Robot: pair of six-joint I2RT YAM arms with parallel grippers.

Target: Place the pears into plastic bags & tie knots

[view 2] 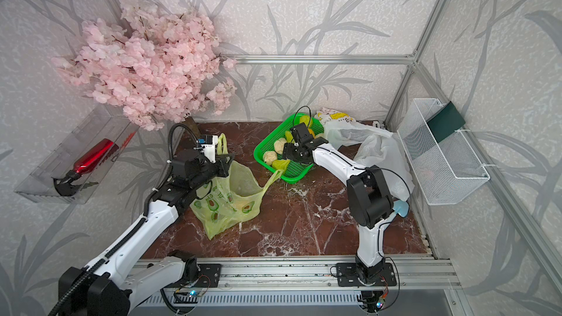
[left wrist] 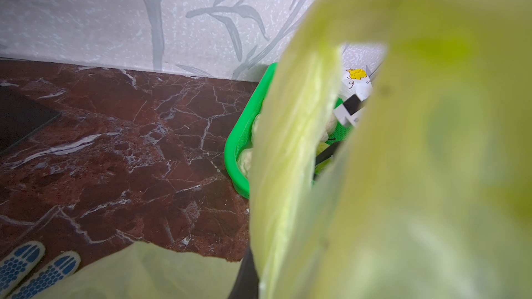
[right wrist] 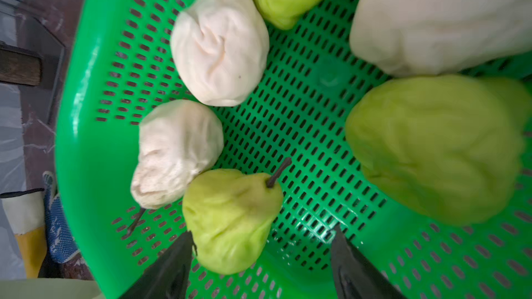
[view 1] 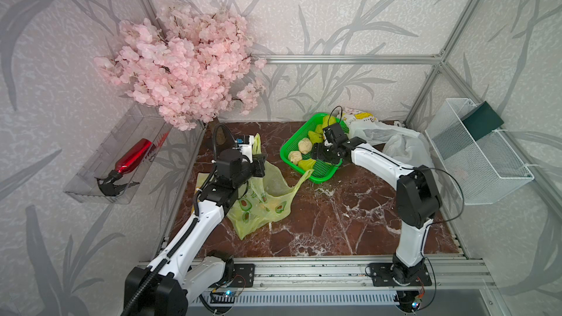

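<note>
A thin yellow-green plastic bag (view 1: pixel 257 215) with avocado prints stands partly raised on the table, its mouth spread. My left gripper (view 1: pixel 258 166) is shut on the bag's upper edge near one handle; bag film blocks much of the left wrist view. Over the green basket (right wrist: pixel 74 121), my right gripper is open and points down into it. A green pear (right wrist: pixel 230 224) with a dark stem lies below, close to the left finger (right wrist: pixel 174 268). Two whitish pears (right wrist: pixel 221 44) and a larger green pear (right wrist: pixel 443 146) lie around it in the basket.
White plastic bags (view 1: pixel 404 146) lie right of the basket, and a white wire rack (view 1: pixel 480 158) stands beyond them. Pink blossoms (view 1: pixel 181 64) overhang the back left. The front middle of the table (view 1: pixel 327 222) is bare.
</note>
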